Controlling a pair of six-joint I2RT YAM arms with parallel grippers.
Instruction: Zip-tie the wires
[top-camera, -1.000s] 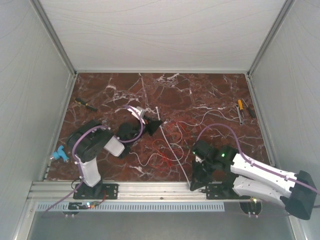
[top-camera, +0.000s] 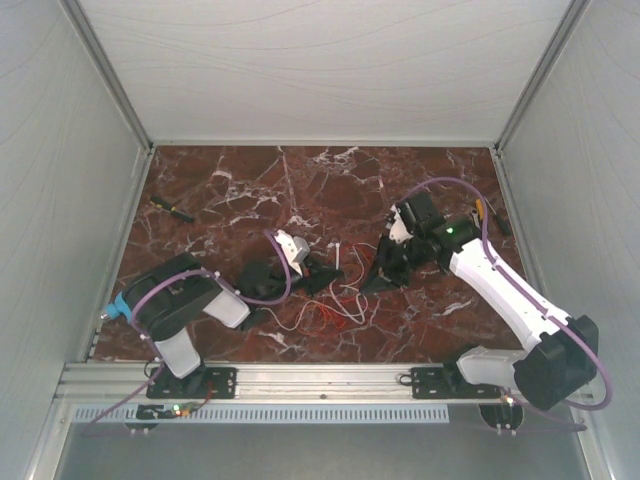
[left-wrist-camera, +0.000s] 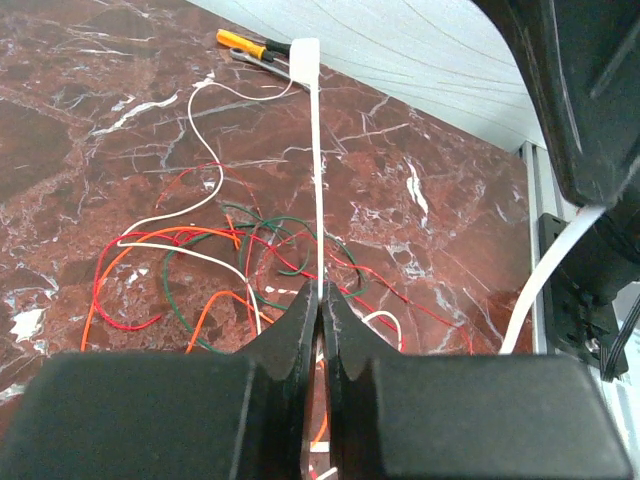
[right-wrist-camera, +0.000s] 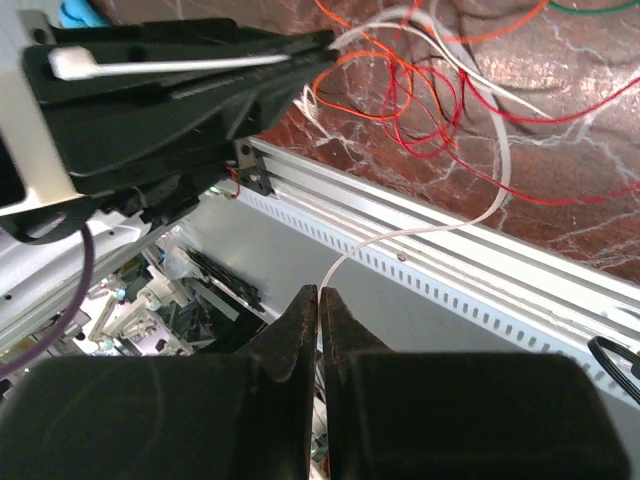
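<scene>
My left gripper is shut on a thin white zip tie (left-wrist-camera: 316, 170), whose square head stands upright above the fingertips. My right gripper is shut on a thin white strand (right-wrist-camera: 425, 229), seemingly the tie's tail, which curves up toward the left gripper in the right wrist view. The grippers face each other near the table's front middle. Below lie loose red wires (left-wrist-camera: 130, 325), orange wires (left-wrist-camera: 212, 300), green wires (left-wrist-camera: 170, 290) and white wires (left-wrist-camera: 200, 205), in a tangled group.
A yellow-handled tool (top-camera: 479, 208) with other tools lies at the back right, a screwdriver (top-camera: 172, 209) at the left. The back middle of the table (top-camera: 320, 180) is clear. The front rail (right-wrist-camera: 460, 250) runs in front of the right gripper.
My right gripper has moved from the front edge toward the middle, and the formerly straight strand is now curved. My left gripper has moved slightly right and toward the front.
</scene>
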